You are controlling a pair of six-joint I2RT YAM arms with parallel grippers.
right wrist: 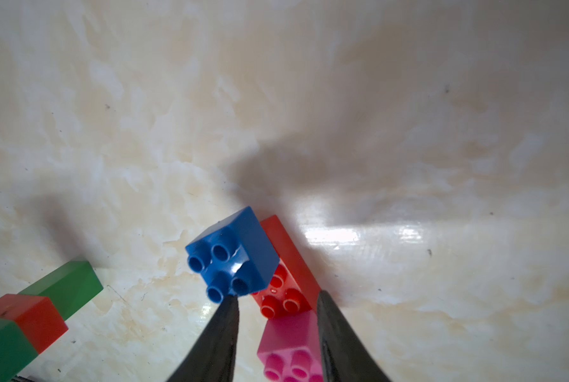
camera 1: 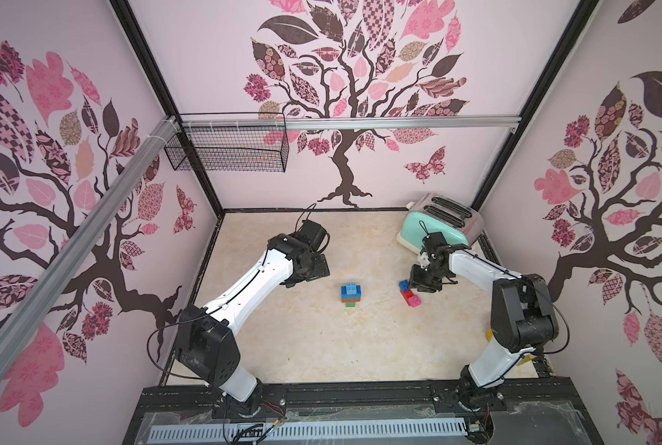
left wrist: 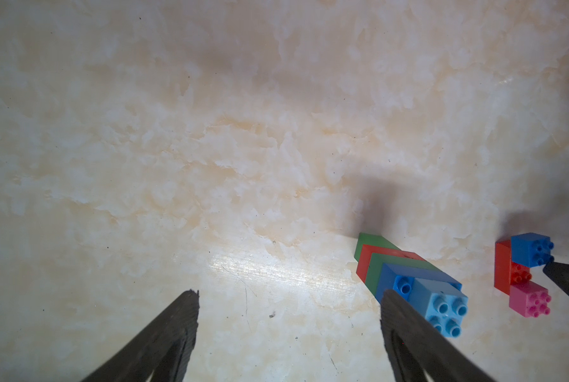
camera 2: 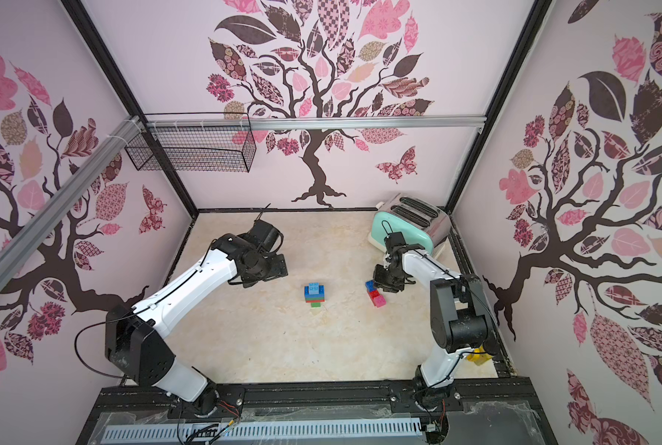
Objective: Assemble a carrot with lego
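Observation:
A stack of bricks (camera 1: 351, 293) stands in the middle of the table, light blue on top, then blue, green, red and green. To its right lies a red brick (right wrist: 303, 273) with a blue brick (right wrist: 233, 254) at one end and a pink brick (right wrist: 292, 343) at the other. My right gripper hovers over this group, its fingers apart, with nothing seen gripped. Up and to the left of the stack, my left gripper stays open over bare table. The stack's light blue brick (left wrist: 438, 305) shows beside its right finger.
A mint toaster (camera 1: 434, 226) stands at the back right, behind my right arm. Something yellow (camera 2: 479, 355) is at the right front edge, partly hidden. The table's left and front are otherwise clear.

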